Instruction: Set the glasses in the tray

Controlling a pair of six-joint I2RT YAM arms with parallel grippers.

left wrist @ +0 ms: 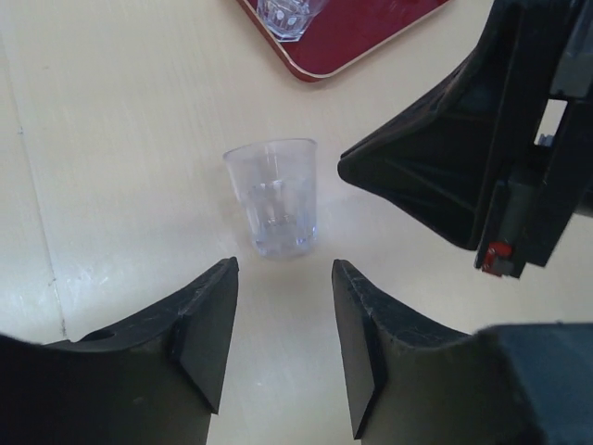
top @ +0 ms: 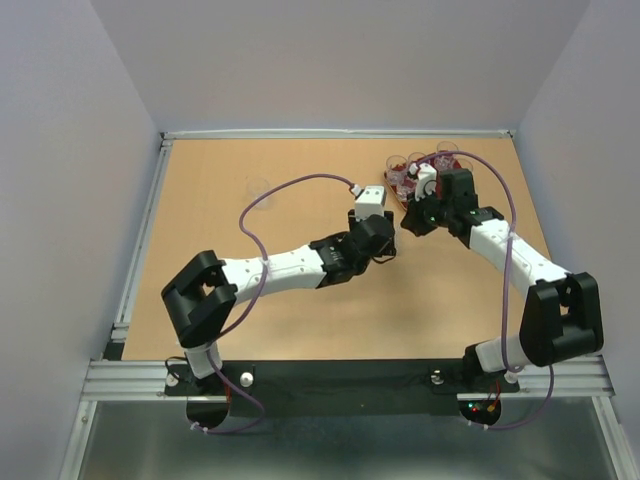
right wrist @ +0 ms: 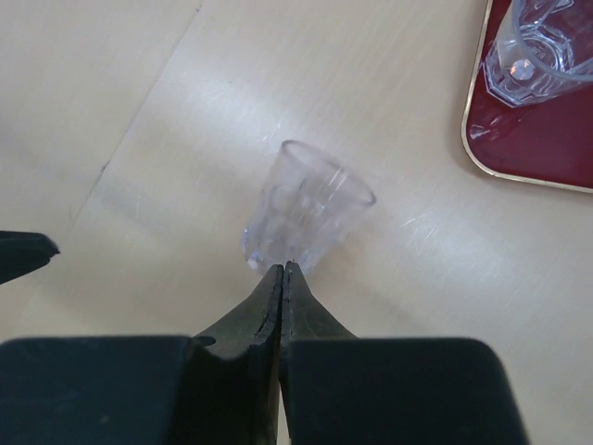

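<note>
A clear glass [left wrist: 283, 199] is just beyond the fingertips of my left gripper, which stands open and empty. In the right wrist view the tilted glass [right wrist: 301, 204] is ahead of my right gripper. That gripper is shut with its tips together, and nothing shows between them. The glass's base end lies close to those tips; I cannot tell whether they touch or whether the glass rests on the table. The dark red tray [left wrist: 315, 67] is farther back with glasses in it. In the top view the arms hide the loose glass.
Another clear glass [top: 259, 190] stands on the table at the back left. Several glasses fill the tray at the back right, including one glass [right wrist: 533, 65] near its corner. The two grippers are close together mid-table. The front and left of the table are otherwise clear.
</note>
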